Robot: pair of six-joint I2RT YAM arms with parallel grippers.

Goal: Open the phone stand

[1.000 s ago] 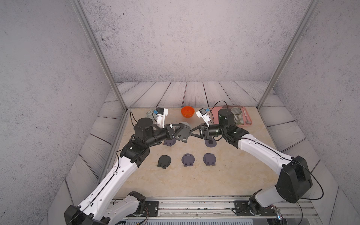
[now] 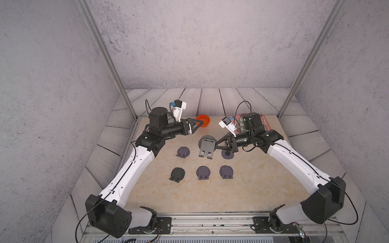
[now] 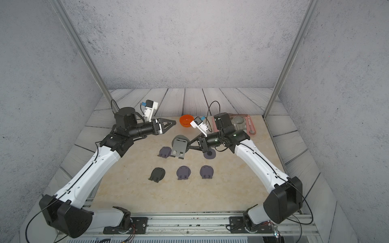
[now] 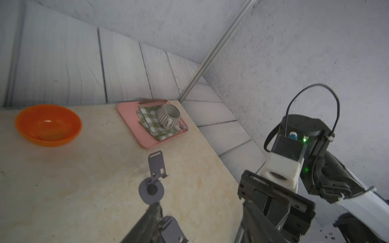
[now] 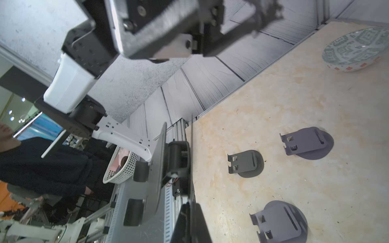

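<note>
A grey phone stand [image 2: 207,149] is held above the table, with my right gripper [image 2: 217,145] shut on its thin edge. The stand's round base [image 3: 179,139] shows behind its plate; how far the two are unfolded I cannot tell. In the right wrist view the same stand [image 5: 159,170] appears nearly edge-on, just beyond the closed fingers [image 5: 184,226]. My left gripper is open and empty, off to the left and farther back, near the orange bowl.
Several folded stands, such as the dark one [image 2: 177,174] and a purple one [image 2: 203,172], lie on the table. Another stand [image 4: 156,165] has its plate raised. An orange bowl [image 4: 48,127], a pink tray [image 4: 135,123] with cup and cloth, and a patterned bowl [image 5: 356,48] stand toward the back.
My left gripper, previously at the held stand, has pulled away toward the back and is off it. The stand has moved right and toward the front with my right gripper, its plate now facing more forward.
</note>
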